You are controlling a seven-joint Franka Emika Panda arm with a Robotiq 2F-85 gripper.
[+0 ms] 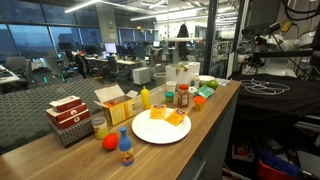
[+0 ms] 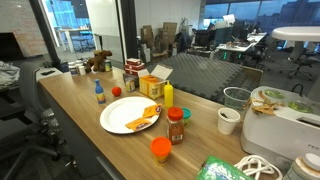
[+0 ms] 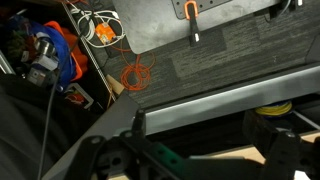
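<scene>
On the wooden counter [image 1: 60, 153] stands a white plate [image 1: 160, 135] with orange pieces [image 1: 177, 117] on it. Around it are a blue bottle [image 1: 125, 150], a red round item [image 1: 111, 142], a yellow bottle [image 1: 145, 98], an open yellow box [image 1: 117, 105] and a red-lidded jar [image 2: 175, 125]. An orange cup [image 2: 161, 149] is near the counter's edge. My gripper is away from these objects; its dark fingers stand wide apart in the wrist view, nothing visible between them, over the floor and a metal edge.
A white cup [image 2: 227, 121], green packet [image 2: 220, 170] and white appliance [image 2: 280, 128] crowd one end of the counter. Stacked red-and-white boxes [image 1: 68, 110] stand at the other. Orange cable [image 3: 135, 72] and tools lie below the gripper.
</scene>
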